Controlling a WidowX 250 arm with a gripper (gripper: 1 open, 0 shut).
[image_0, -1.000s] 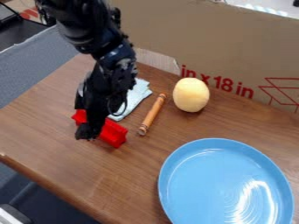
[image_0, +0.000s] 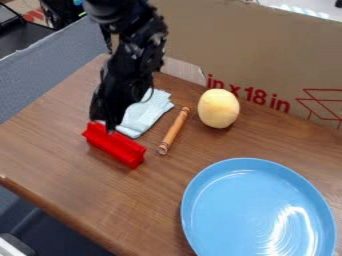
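Note:
My black gripper (image_0: 110, 118) reaches down from the top left to just behind a red block (image_0: 116, 147) near the left of the wooden table, its tips by the block's far side and partly hidden; nothing clearly shows between its fingers, and it looks shut. A light blue cloth (image_0: 147, 114) lies beside it to the right. A wooden roller (image_0: 175, 132) and a pale yellow round object (image_0: 218, 108) lie farther right.
A blue plate (image_0: 257, 210) fills the lower right of the table. A cardboard panel (image_0: 267, 60) stands along the back. Bare table lies at the front left.
My gripper has moved back, away from the camera, from over the front of the red block to its far side. The objects on the table look unmoved.

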